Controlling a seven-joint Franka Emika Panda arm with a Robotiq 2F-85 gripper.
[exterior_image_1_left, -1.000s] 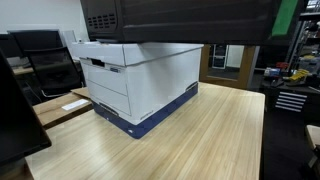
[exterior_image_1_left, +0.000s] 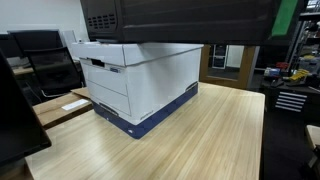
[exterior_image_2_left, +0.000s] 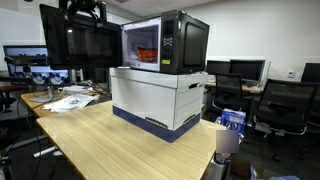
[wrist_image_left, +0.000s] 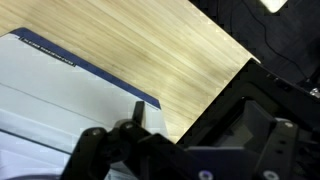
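In exterior view 2 a microwave (exterior_image_2_left: 181, 42) sits on a white box (exterior_image_2_left: 160, 98), its dark door (exterior_image_2_left: 75, 45) swung wide to the left. An orange-red item (exterior_image_2_left: 147, 54) shows inside the cavity. My gripper looks down in the wrist view, its two dark fingers spread apart. A black panel (wrist_image_left: 215, 120), seemingly the microwave door, runs behind the fingers; whether they touch it I cannot tell. Nothing appears clamped between them. Exterior view 1 has the dark underside of the microwave and door (exterior_image_1_left: 200, 22) across its top, with the gripper out of sight.
The box rests on a blue base (exterior_image_1_left: 150, 122) on a wooden table (exterior_image_1_left: 195, 140), which is bare in front and to the right. A blue-and-white package (exterior_image_2_left: 232, 121) stands beyond the table edge. Office chairs (exterior_image_2_left: 284, 103) and papers (exterior_image_2_left: 70, 102) lie farther off.
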